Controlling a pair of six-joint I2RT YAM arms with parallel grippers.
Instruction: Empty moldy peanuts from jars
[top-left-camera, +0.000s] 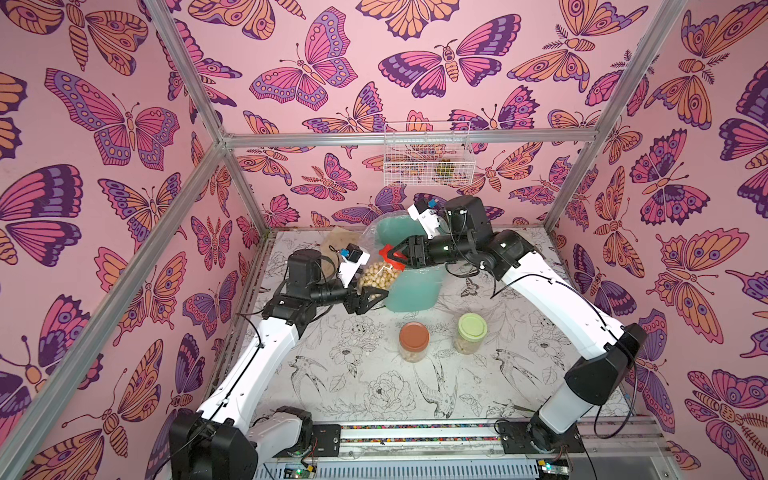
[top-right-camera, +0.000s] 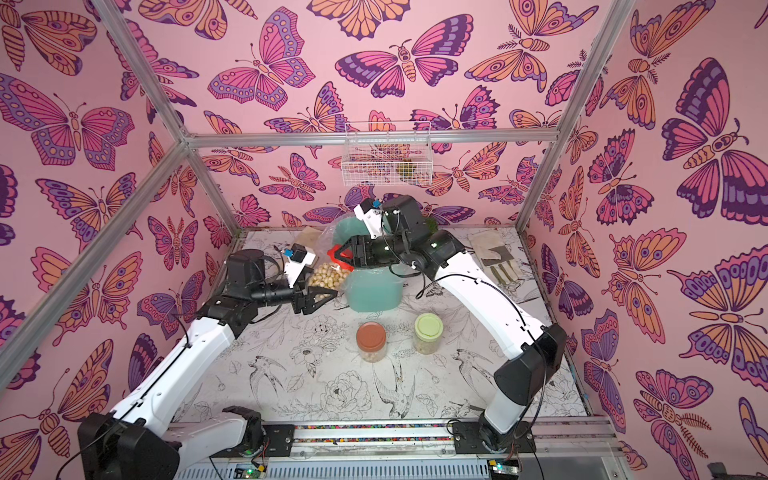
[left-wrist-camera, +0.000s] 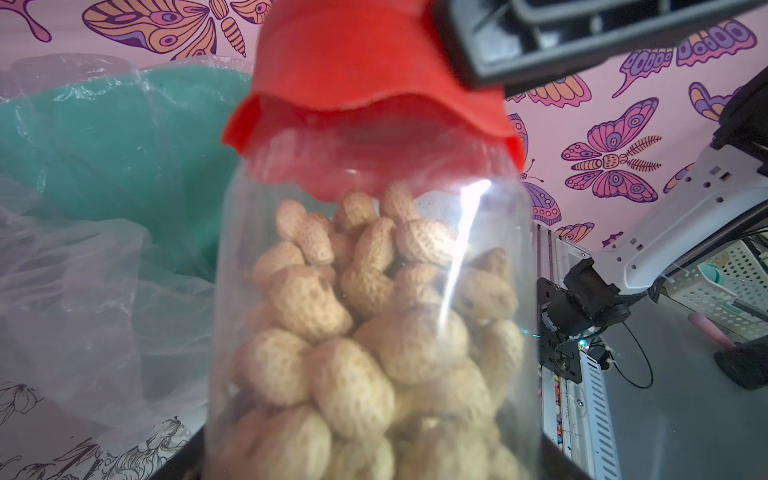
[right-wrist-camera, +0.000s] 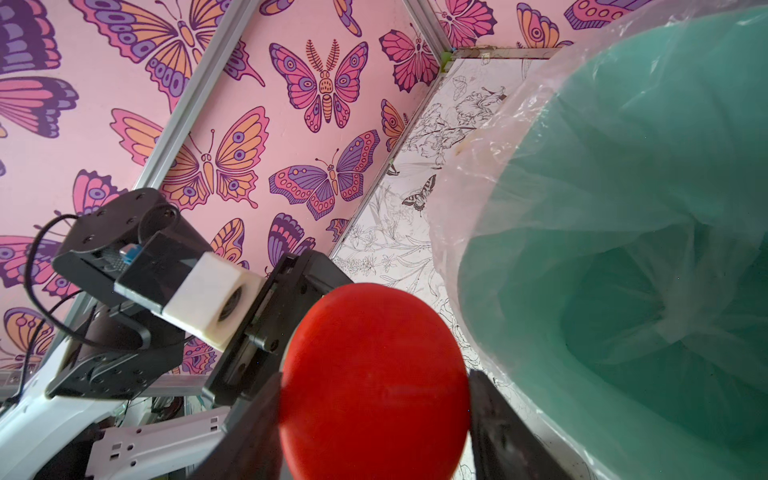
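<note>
A clear jar of peanuts with a red lid is held up before the bag-lined teal bin. My left gripper is shut on the jar's body; in its wrist view the jar fills the centre. My right gripper is at the lid, which fills the lower middle of its wrist view, with a dark finger over it in the left wrist view. Whether it grips the lid cannot be told.
Two more jars stand on the table, one with an orange lid, one with a green lid. A wire basket hangs at the back. The front of the table is mostly clear.
</note>
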